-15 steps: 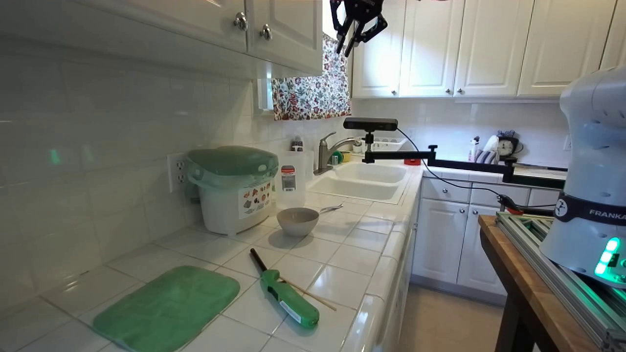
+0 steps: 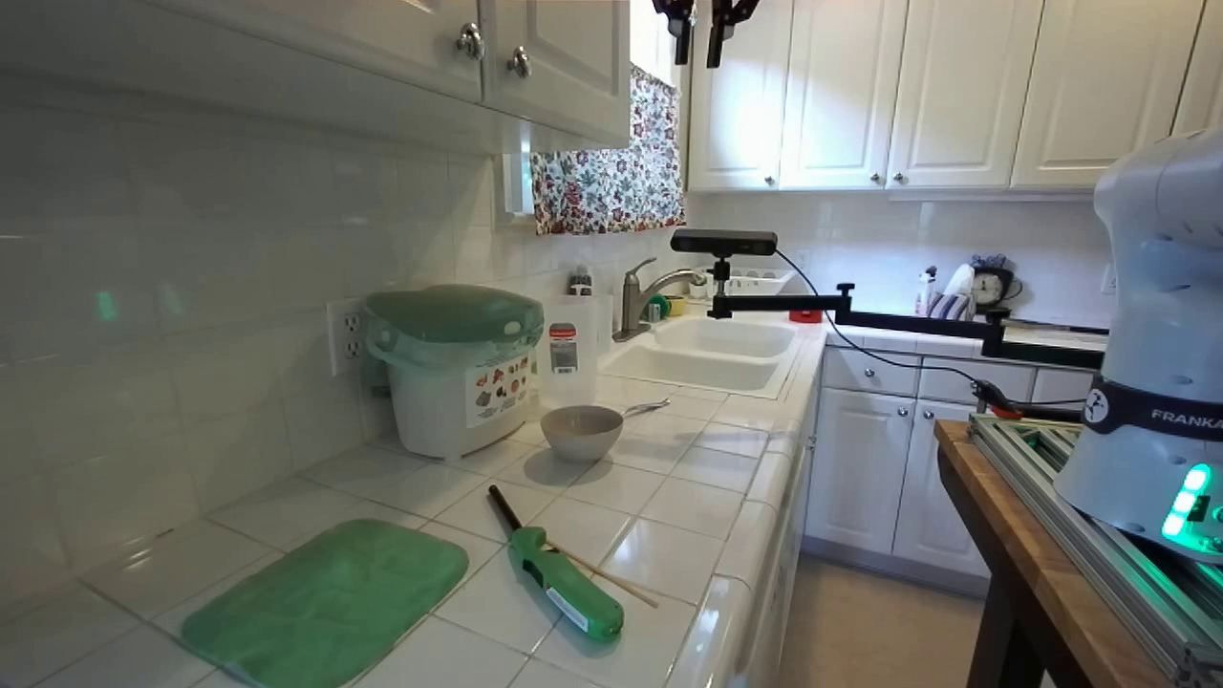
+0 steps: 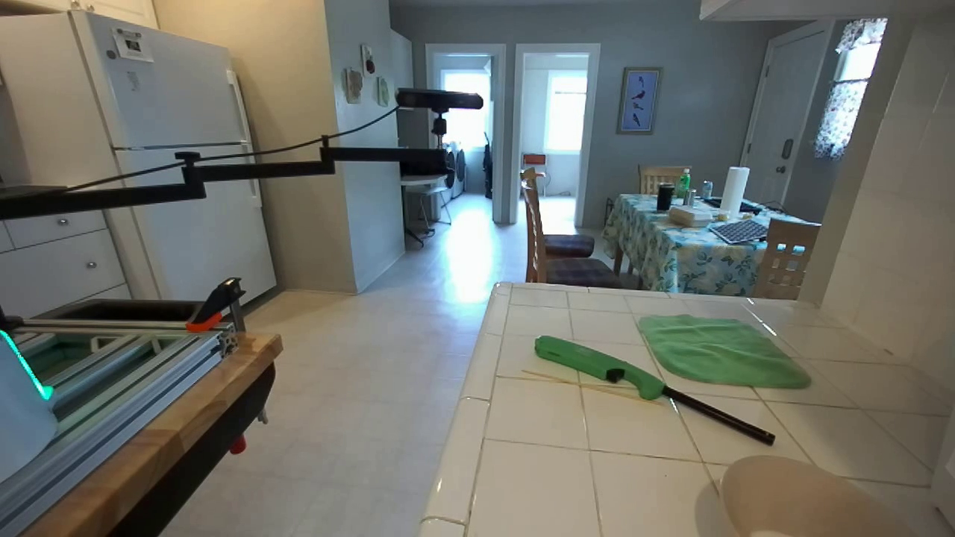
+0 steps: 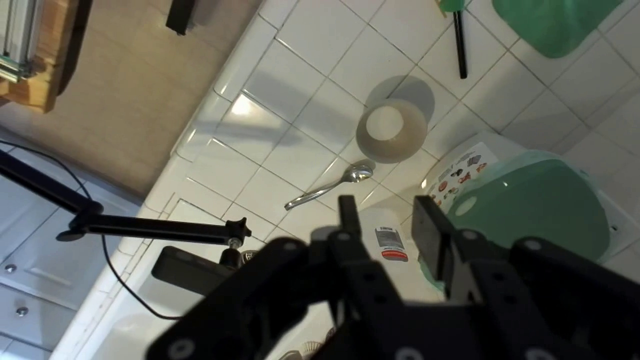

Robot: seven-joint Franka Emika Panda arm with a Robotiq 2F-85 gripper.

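High above the counter, my gripper (image 2: 699,63) hangs at the top of exterior view 1. In the wrist view a gap shows between its two fingers, part open with nothing held. Below lies a grey-beige bowl (image 4: 405,147), apart from the gripper. Beside the bowl rests a metal spoon (image 4: 324,189) on the tiles. A green lighter (image 2: 569,585) with a black tip and a thin wooden stick (image 2: 619,583) lie nearer the front, next to a green cloth (image 2: 332,596).
A white bin with a green lid (image 2: 459,315) and a clear bottle (image 2: 568,373) stand against the wall. Behind them are the faucet (image 2: 633,300) and white sink (image 2: 711,367). A black camera arm (image 2: 917,321) reaches across toward the counter. Open tiles surround the bowl.
My gripper has risen and turned more upright in exterior view 1, and its fingers look wider apart. The objects on the counter have stayed in place.
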